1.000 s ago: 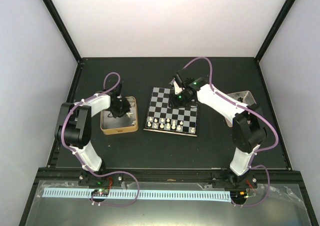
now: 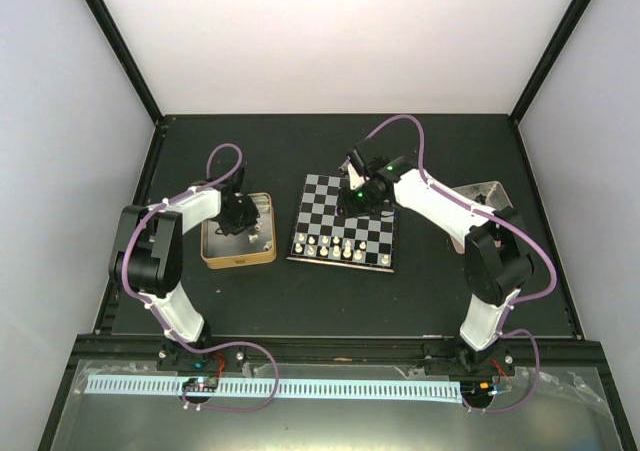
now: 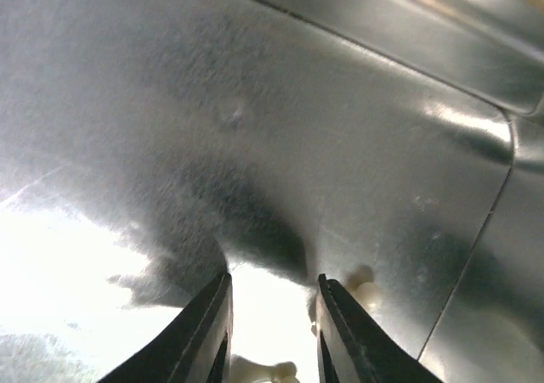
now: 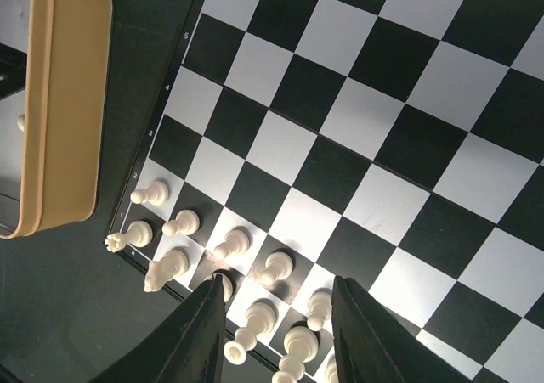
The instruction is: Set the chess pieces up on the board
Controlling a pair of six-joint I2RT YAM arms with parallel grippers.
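Observation:
The chessboard (image 2: 340, 201) holds two rows of white pieces along its near edge; in the right wrist view a white pawn (image 4: 150, 193) and a white knight (image 4: 163, 273) stand among them. My left gripper is low in the tan-rimmed box (image 2: 236, 260), its fingers apart, with pale pieces (image 3: 368, 295) near the fingertips and below; I see nothing clearly held. My right gripper hangs over the board above the white pieces, its fingers apart and empty.
A second container (image 2: 480, 193) with dark pieces sits at the right, partly behind the right arm. The far half of the board is bare, and dark table shows between box and board.
The left gripper has shifted very slightly within the box. The right arm and the pieces on the board show no clear change.

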